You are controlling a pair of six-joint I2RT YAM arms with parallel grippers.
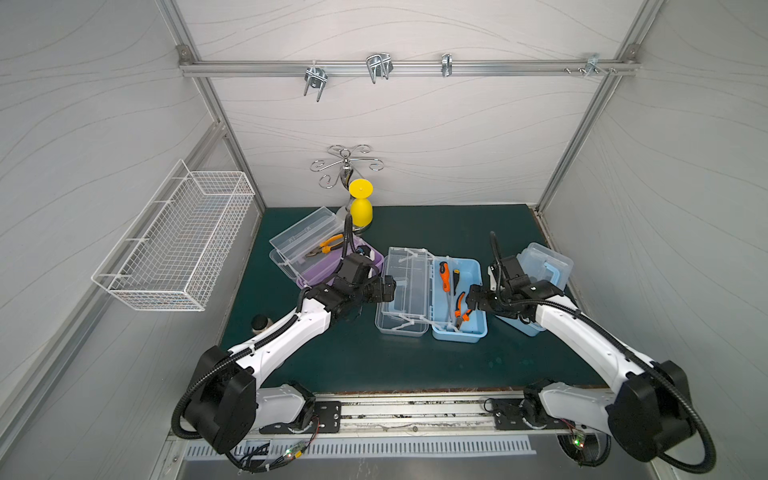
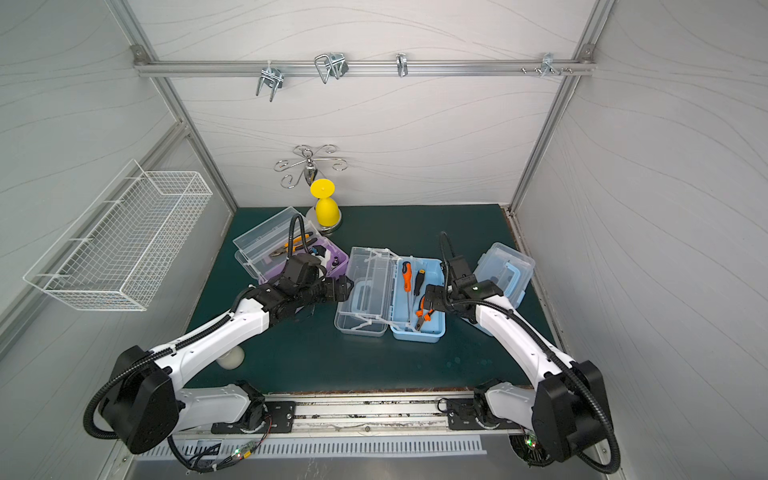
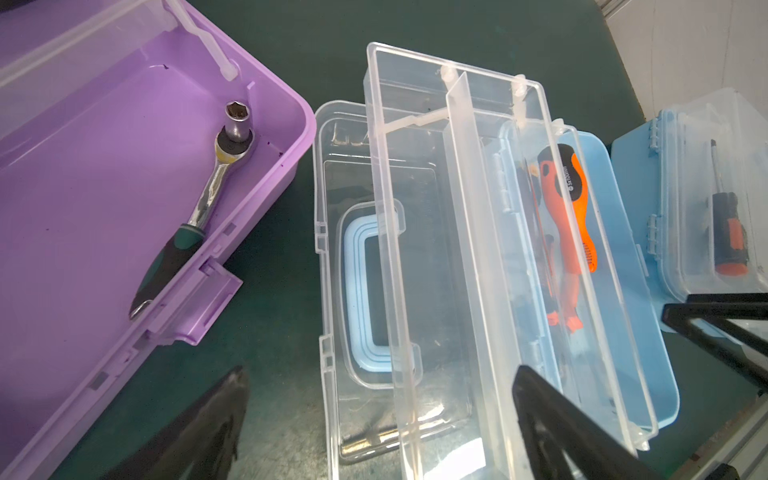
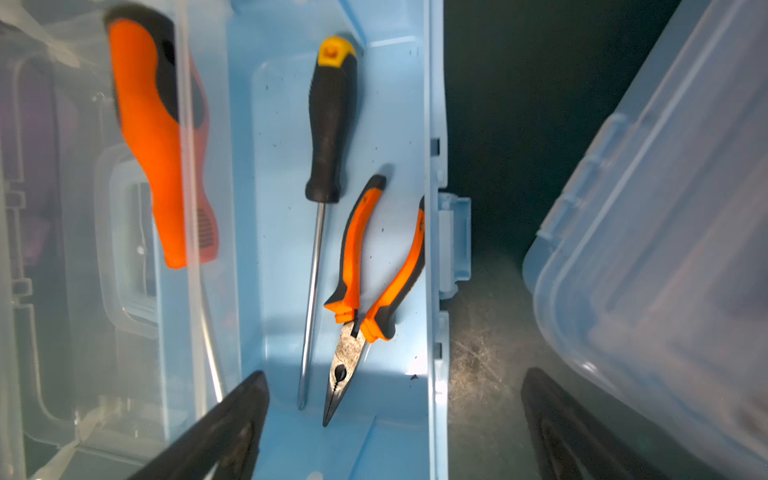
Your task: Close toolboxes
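The middle toolbox is open, its clear lid and tray (image 1: pixel 404 292) folded left, its blue base (image 4: pixel 280 128) holding a screwdriver (image 4: pixel 332 120), orange-black pliers (image 4: pixel 352 240) and an orange-handled tool (image 4: pixel 156 160). A purple toolbox (image 3: pixel 96 200) stands open at the left with a ratchet (image 3: pixel 188 236) inside. A blue toolbox (image 1: pixel 544 260) at the right has its lid down. My left gripper is open, empty, over the gap between the purple box and the clear lid. My right gripper is open over the middle box's right edge.
A yellow object (image 1: pixel 361 209) and a chrome stand (image 1: pixel 345 160) are at the back left. A white wire basket (image 1: pixel 172 240) hangs on the left wall. The front strip of the green table (image 1: pixel 416 364) is clear except for a small white object at its left end.
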